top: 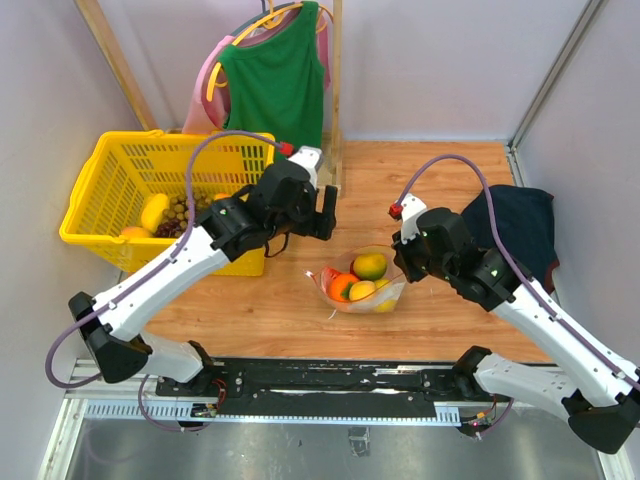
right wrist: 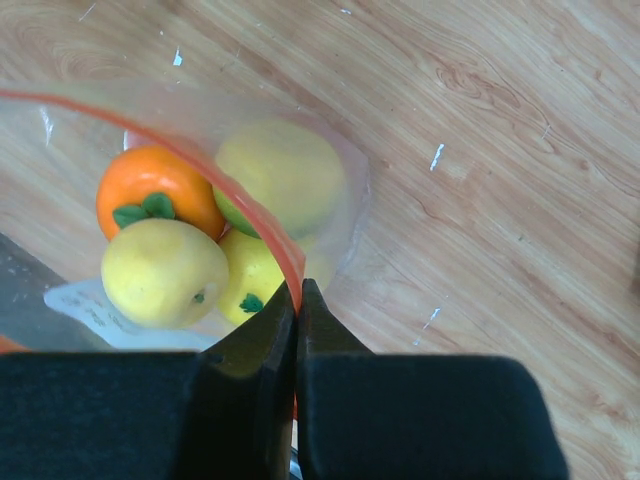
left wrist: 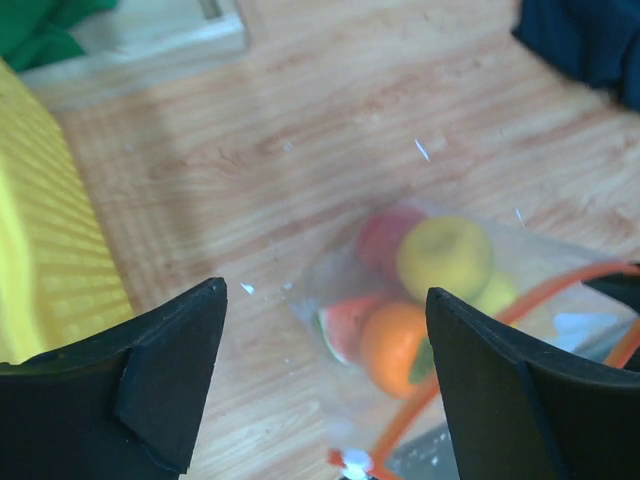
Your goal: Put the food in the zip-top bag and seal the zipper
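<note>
A clear zip top bag (top: 385, 302) with an orange zipper edge stands on the table between the arms, its mouth gaping. Inside it lie a green-yellow mango (top: 370, 266), an orange persimmon (right wrist: 157, 190), a pale yellow fruit (right wrist: 165, 272) and other pieces. My right gripper is shut on the bag's orange zipper edge (right wrist: 262, 215), which runs down between its fingertips. Left of the bag and above the table, my left gripper (top: 322, 213) is open, nothing between its fingers; the bag's left rim hangs free, seen beyond the fingers in the left wrist view.
At the left stands a yellow basket (top: 95, 215) holding grapes (top: 176, 216) and other fruit. A rack with a green top (top: 275, 80) is behind. Dark cloth (top: 515, 222) lies at the right. The table (top: 440, 325) is clear in front.
</note>
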